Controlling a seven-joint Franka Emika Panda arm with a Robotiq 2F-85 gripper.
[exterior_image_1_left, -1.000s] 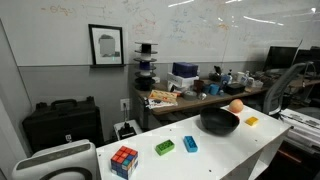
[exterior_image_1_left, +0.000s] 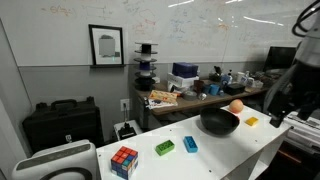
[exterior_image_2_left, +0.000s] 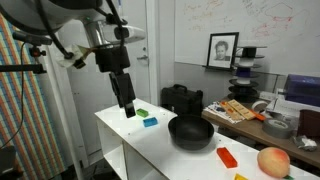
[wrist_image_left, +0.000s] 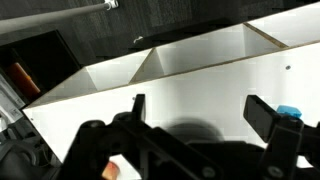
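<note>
My gripper stands open in the wrist view, its two dark fingers wide apart with nothing held between them. In exterior view 2 the gripper (exterior_image_2_left: 129, 110) hangs above the table's near edge, to the left of the black bowl (exterior_image_2_left: 190, 132). The bowl (wrist_image_left: 192, 130) is partly hidden by the gripper in the wrist view. A blue block (exterior_image_1_left: 190, 144) and a green block (exterior_image_1_left: 164, 147) lie on the white table. Further along are a yellow block (exterior_image_1_left: 251, 121), an orange ball (exterior_image_1_left: 236, 106) and a red block (exterior_image_2_left: 227, 157).
A Rubik's cube (exterior_image_1_left: 124, 162) sits at the table's left end, beside a white appliance (exterior_image_1_left: 60, 163). Behind, a wooden bench carries a rack (exterior_image_1_left: 146, 70) and assorted clutter. The white table (exterior_image_1_left: 215, 156) has bare room in front of the bowl.
The arm has come into exterior view 1 from the right and now hangs by the table's right side. The objects on the table have not moved.
</note>
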